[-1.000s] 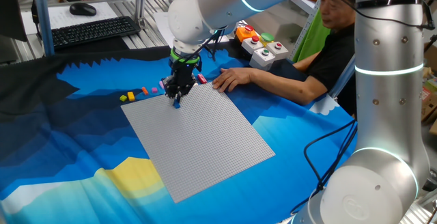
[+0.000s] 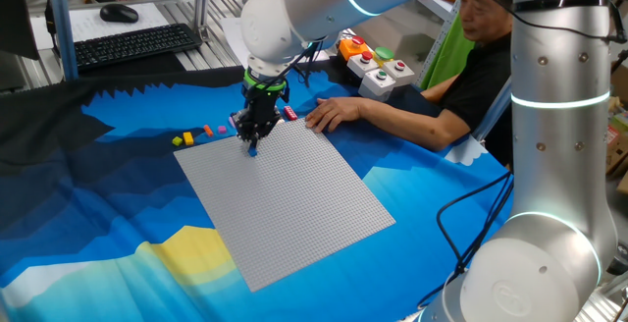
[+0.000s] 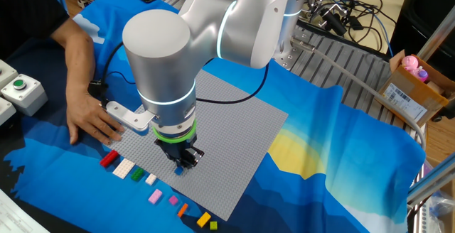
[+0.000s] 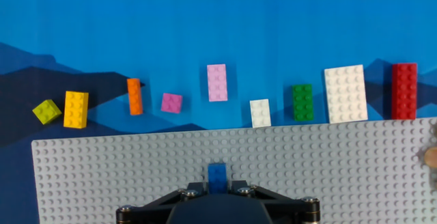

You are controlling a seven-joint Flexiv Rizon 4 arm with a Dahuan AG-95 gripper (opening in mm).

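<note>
A blue brick (image 4: 217, 176) sits between the fingers of my gripper, which is shut on it. In exterior view 1 the blue brick (image 2: 252, 150) shows under the fingertips, over the far part of the grey baseplate (image 2: 294, 204). Exterior view 2 has the gripper (image 3: 183, 163) low over that same baseplate (image 3: 242, 119), pointing down. Whether the brick touches the studs or hovers just above them I cannot tell. The lower part of the fingers is partly hidden by the gripper body in the wrist view.
Along the plate's edge lie loose bricks, among them a lime (image 4: 47, 111), a yellow (image 4: 76, 109), a green (image 4: 302, 102), a large white (image 4: 346, 93) and a red one (image 4: 404, 91). A man's hand (image 3: 92, 119) rests at the plate's corner. Most of the plate is bare.
</note>
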